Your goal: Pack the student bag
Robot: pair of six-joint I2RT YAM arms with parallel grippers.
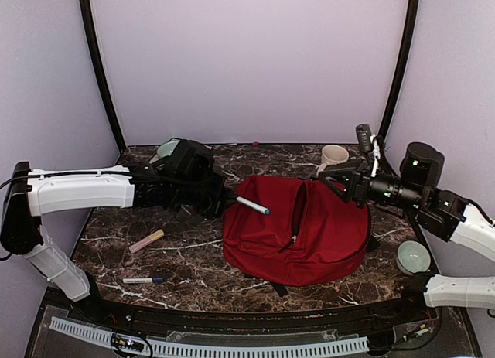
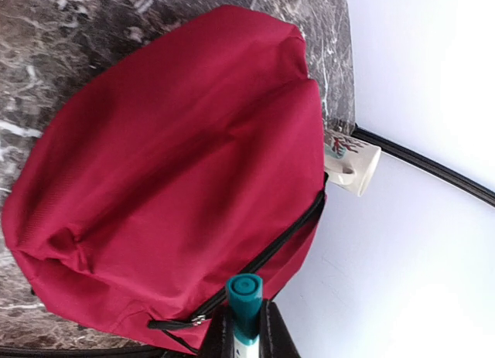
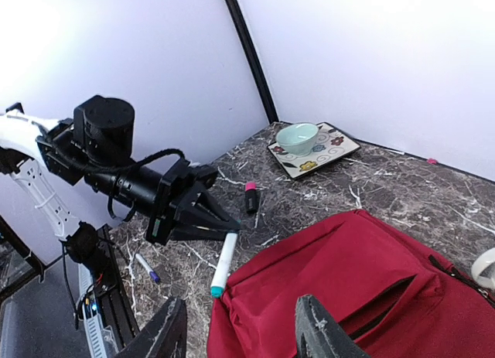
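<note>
A white marker with a teal end (image 1: pixel 254 206) is held by my left gripper (image 1: pixel 232 201), which is shut on it. In the top view it juts over the left part of the red bag (image 1: pixel 267 246). Its teal tip (image 2: pixel 245 296) shows low in the left wrist view, against the bag near the dark zipper. The bag lies on the table with a partly open zipper slit. Over the bag's back right side, my right gripper (image 1: pixel 334 186) stands open and empty. A blue-ended marker (image 1: pixel 143 281) and a pinkish stick (image 1: pixel 147 241) lie at the left.
Behind the bag is a white mug (image 1: pixel 334 155). A pale green bowl (image 3: pixel 298 138) sits on a flowered plate (image 3: pixel 344 144) at the back left. Another bowl (image 1: pixel 413 257) stands at the right edge. Marble table (image 1: pixel 186 277) with markers lying on it is left of the bag.
</note>
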